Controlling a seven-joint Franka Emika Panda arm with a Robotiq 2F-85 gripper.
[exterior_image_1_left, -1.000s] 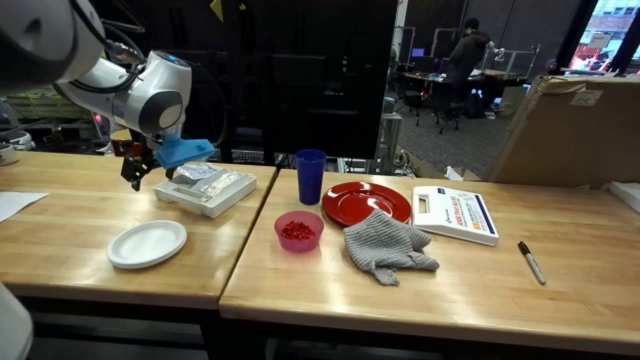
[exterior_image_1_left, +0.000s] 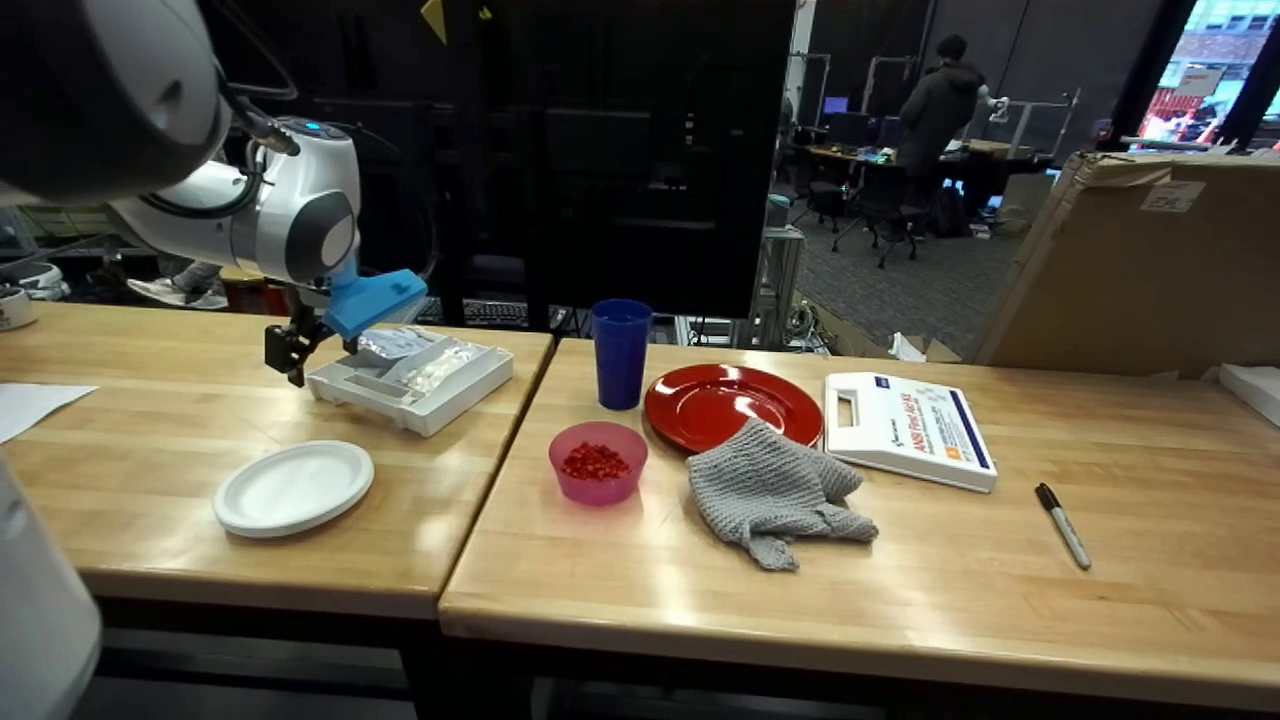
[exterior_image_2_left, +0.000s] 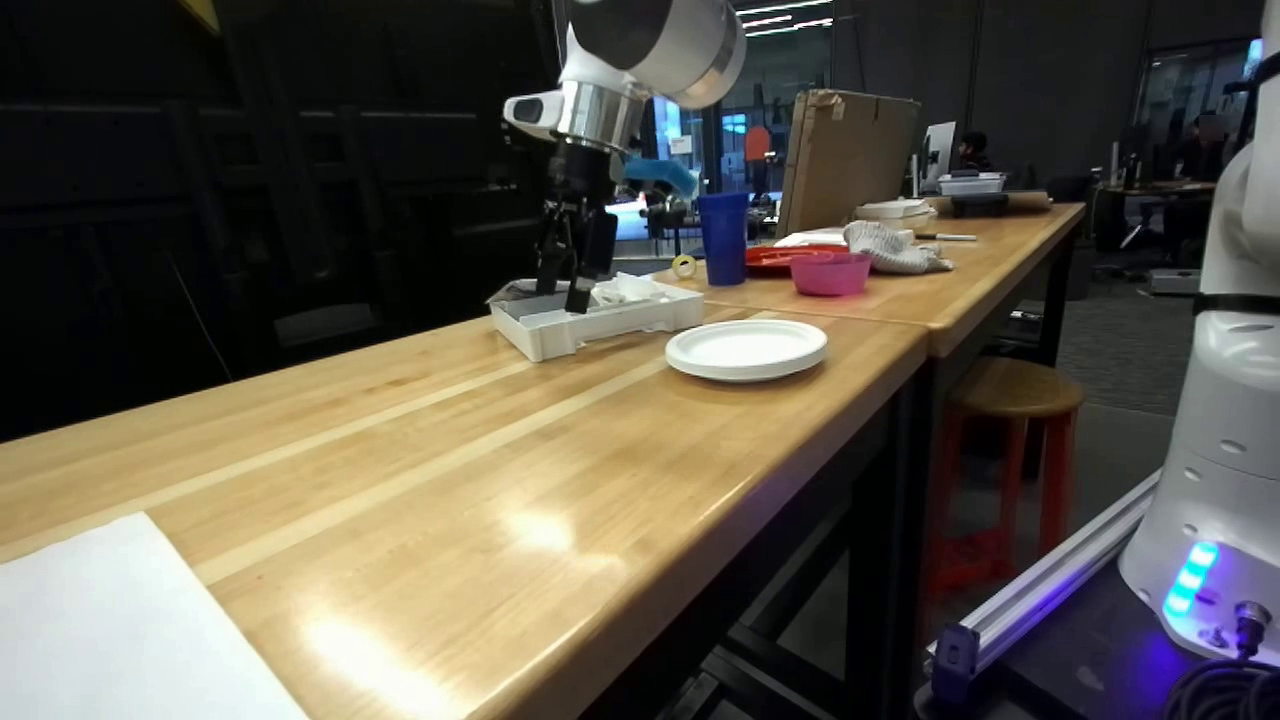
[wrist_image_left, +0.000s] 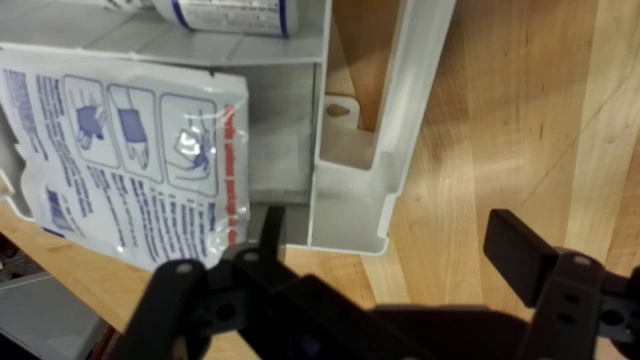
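Note:
My gripper stands open, with bare table and a corner of the white case between its fingers in the wrist view. The white open case (exterior_image_1_left: 426, 412), split into compartments, lies on the left table, and the gripper is over its left end in exterior view 1. A white packet (wrist_image_left: 129, 162) with blue print and a red line of text fills one compartment, left of the gripper's left finger (wrist_image_left: 273, 231). A white bottle (wrist_image_left: 234, 13) with a blue-edged label shows at the top of the wrist view. The right finger (wrist_image_left: 520, 255) is over bare wood outside the case.
Near the case stands a white plate (exterior_image_1_left: 294, 486). On the right table are a blue cup (exterior_image_1_left: 620, 354), a pink bowl (exterior_image_1_left: 597, 486), a red plate (exterior_image_1_left: 708, 402), a grey cloth (exterior_image_1_left: 768, 492), a white first aid lid (exterior_image_1_left: 918, 426) and a marker (exterior_image_1_left: 1063, 526). The left table's left part has a white sheet of paper.
In exterior view 1 my gripper has moved slightly right, closer to the case, while the upper arm has shifted. The case and other tabletop things have not moved.

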